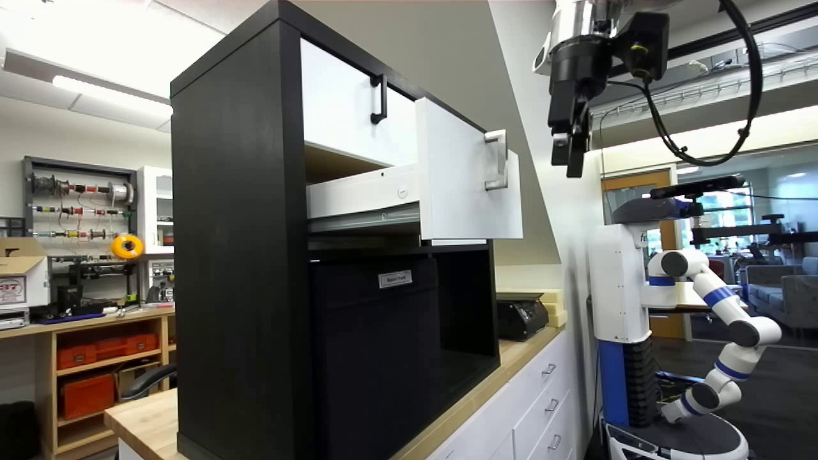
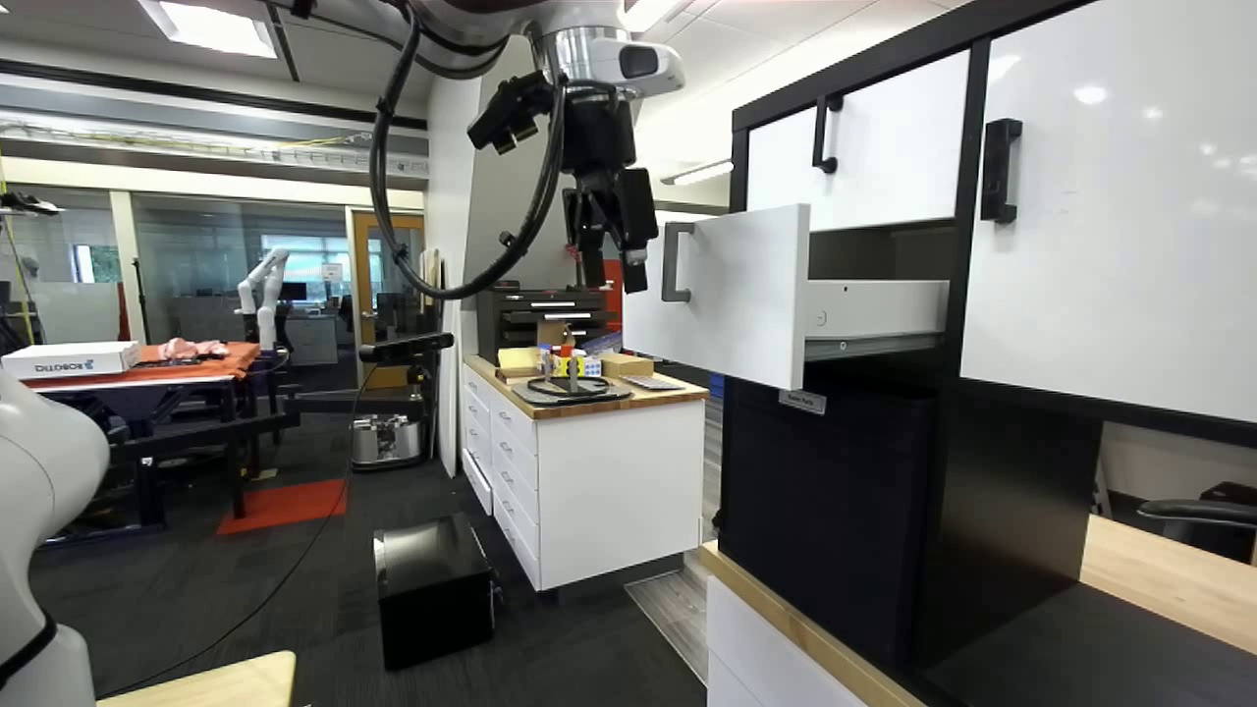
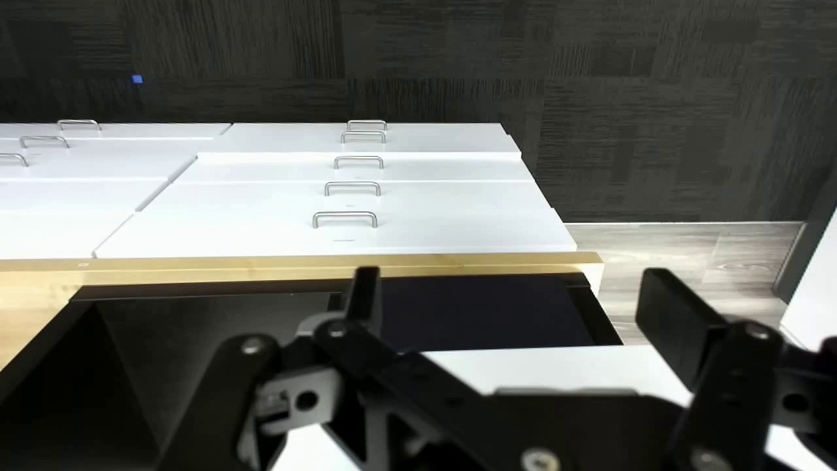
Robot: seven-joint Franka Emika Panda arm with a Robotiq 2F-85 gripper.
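Observation:
A white drawer (image 1: 460, 180) is pulled well out of the black cabinet (image 1: 230, 230). Its front carries a grey handle (image 1: 496, 160), which also shows as a vertical handle (image 2: 675, 261) in the second exterior view. My gripper (image 2: 614, 269) hangs fingers-down in the air and appears apart from the drawer. In the wrist view the gripper is open, its fingers (image 3: 363, 302) wide apart with nothing held between them. Behind the gripper's body there, a white surface (image 3: 549, 365), apparently the drawer, is partly hidden.
Above the drawer is a closed white front with a black handle (image 2: 827, 135). A black fabric bin (image 1: 376, 345) sits below it, beside an empty dark cubby (image 1: 468, 306). Lower white drawers (image 3: 353, 196) run under the wooden counter (image 3: 314, 265). A cable (image 2: 383, 177) loops from my arm.

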